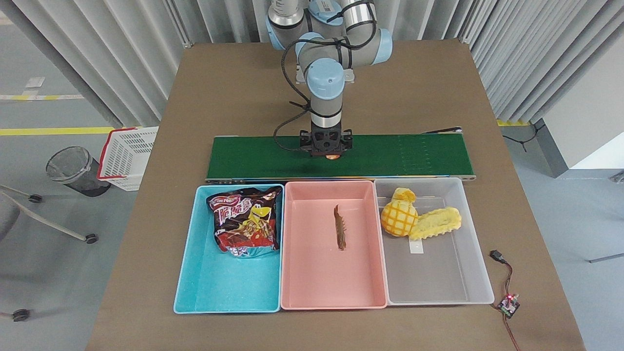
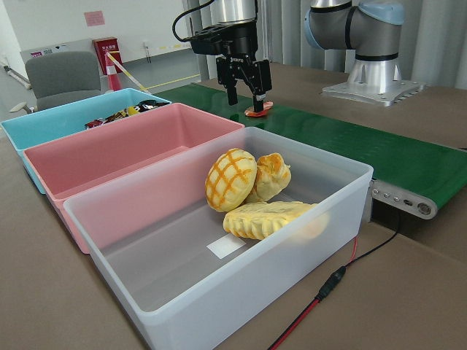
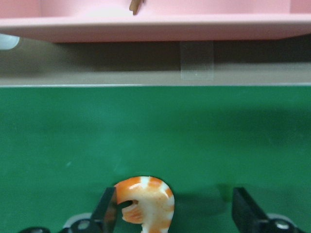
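My gripper (image 1: 325,149) is low over the green conveyor belt (image 1: 403,157), with a curled orange-and-white shrimp (image 3: 150,204) beneath it. In the wrist view the fingers stand wide apart; the shrimp lies at the left finger (image 3: 104,213), with clear belt toward the right one. In the camera left view the shrimp (image 2: 259,111) is flat on the belt under the fingertips.
A blue tray (image 1: 225,283) holding a snack bag (image 1: 243,219), a pink tray (image 1: 333,281) with a brown item (image 1: 340,228) and a clear tray (image 1: 438,275) with pastries (image 1: 400,216) line the belt's front. Wires lie at the table's right.
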